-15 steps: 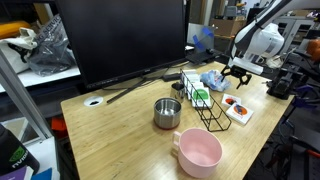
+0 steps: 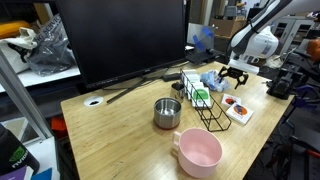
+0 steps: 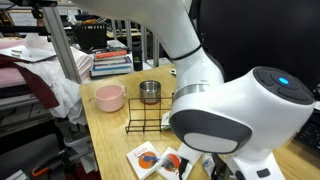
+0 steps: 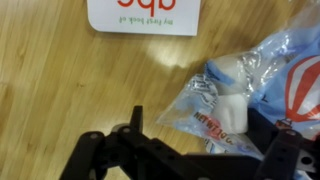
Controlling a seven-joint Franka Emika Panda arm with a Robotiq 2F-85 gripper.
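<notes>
In the wrist view a crinkled clear-and-blue plastic bag (image 4: 205, 118) lies on the wooden table, with printed lettering and a red balloon picture (image 4: 303, 88). My gripper is open above the table. Its right finger (image 4: 262, 130) overlaps the bag in this view, while the left finger (image 4: 130, 133) is over bare wood beside it. Whether either finger touches the bag, I cannot tell. From exterior view 1 the bag is a bluish heap (image 2: 212, 80), and the gripper (image 2: 234, 76) is just to its right. The arm covers most of the bag in exterior view 2.
A white abc book (image 4: 143, 14) lies close by. Near the arm stand a black wire rack (image 2: 208, 118) and picture cards (image 2: 236, 110). A metal pot (image 2: 167, 113) and pink bowl (image 2: 198, 152) are farther off. The table's left part is clear.
The gripper appears to have shifted very slightly toward the bag. The other objects look unmoved.
</notes>
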